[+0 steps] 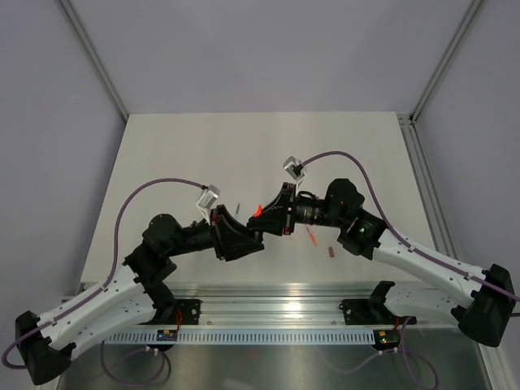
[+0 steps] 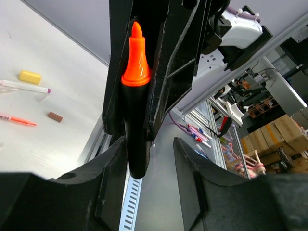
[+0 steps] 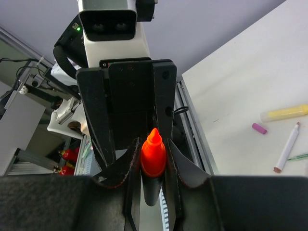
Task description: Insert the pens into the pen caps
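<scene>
A black marker barrel with an orange cap stands upright in the left wrist view, its pointed end up. My right gripper is shut on it, the black barrel between its fingers. Below those fingers the lower barrel end hangs free. My left gripper is part open, with one finger on each side of that lower end and a gap showing on only one side. In the top view the orange cap shows just above the meeting grippers.
On the white table lie a yellow cap, a white pen with purple end, an orange pen and a brown cap. The right wrist view shows a yellow marker, a purple cap and a white pen.
</scene>
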